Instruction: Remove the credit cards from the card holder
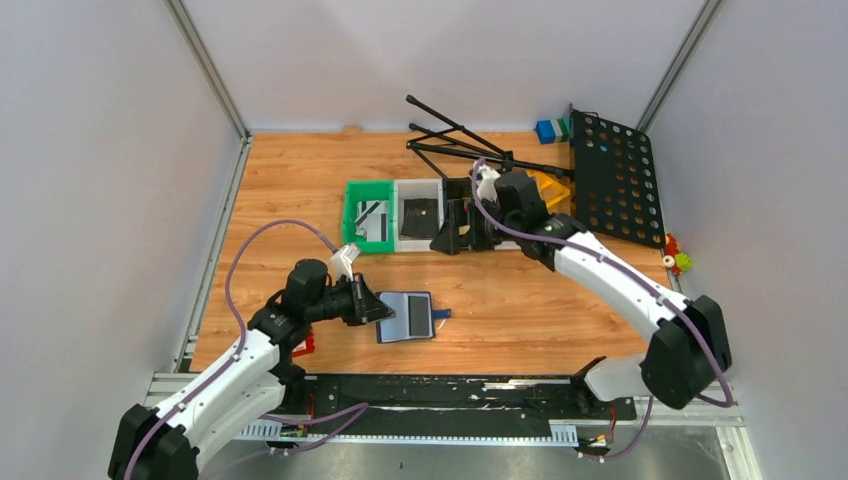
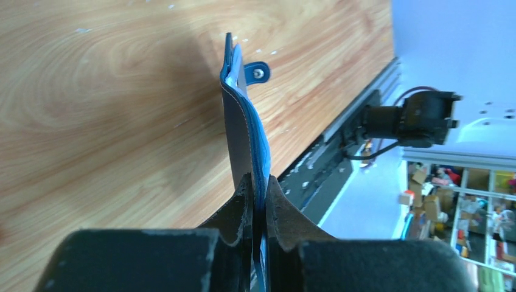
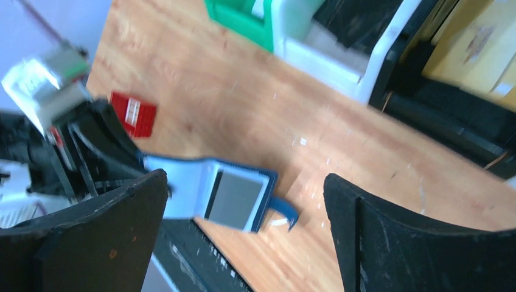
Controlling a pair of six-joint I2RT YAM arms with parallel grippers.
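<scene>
A blue-edged card holder (image 1: 419,316) with a grey panel and a snap strap is held up just above the front centre of the table. My left gripper (image 1: 380,312) is shut on its left edge; in the left wrist view the holder (image 2: 243,121) stands edge-on between the fingers. The right wrist view shows the holder (image 3: 237,198) below and ahead of my right gripper, which is open with nothing between its fingers. Whether cards are inside cannot be told.
A row of bins, green (image 1: 348,210), white (image 1: 418,245) and dark, stands behind the holder. Black rods (image 1: 435,112) and a perforated black rack (image 1: 615,175) are at the back right. A red item (image 3: 140,115) lies left of the holder.
</scene>
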